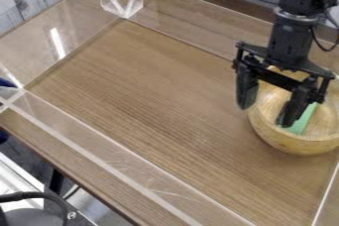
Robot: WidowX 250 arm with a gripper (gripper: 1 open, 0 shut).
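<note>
A round tan bowl (288, 141) stands on the wooden table at the right, with a green object (300, 120) inside it, partly behind the gripper. My black gripper (280, 102) hangs over the bowl's back and left part, its fingers open and pointing down. I cannot see anything held between them.
The middle and left of the wooden table (133, 101) are bare. Clear plastic strips run along its left edge and back, with a small clear bracket at the back left. A dark cable lies at the bottom left, off the table.
</note>
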